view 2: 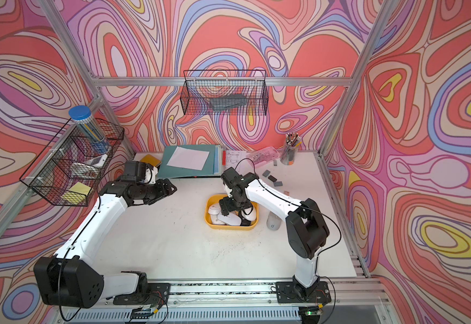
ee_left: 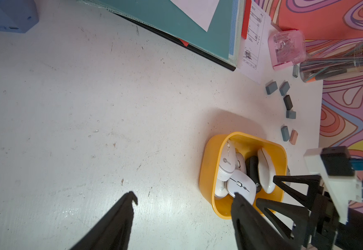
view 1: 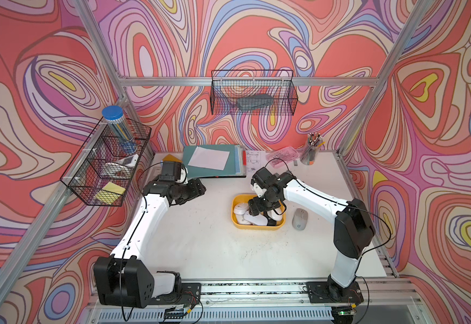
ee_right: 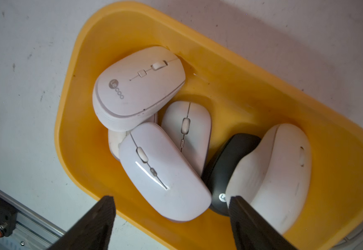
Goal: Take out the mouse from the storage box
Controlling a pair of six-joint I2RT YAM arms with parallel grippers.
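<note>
A yellow storage box (view 1: 258,227) on the table holds several white mice, such as a Lecoo mouse (ee_right: 139,83), and a black mouse (ee_right: 225,170). My right gripper is open directly over the box, with the mice beneath it in the right wrist view; whether it touches any cannot be told. A grey mouse (view 1: 299,218) lies on the table to the right of the box. My left gripper hangs open over the left of the table, nothing between its fingers.
A green folder (view 1: 211,167), a pink case (ee_left: 285,48), a pen holder (view 1: 309,154) and small blocks (ee_left: 284,87) lie along the back. Wire baskets hang left and back. The table's left middle (view 1: 197,237) and front are clear.
</note>
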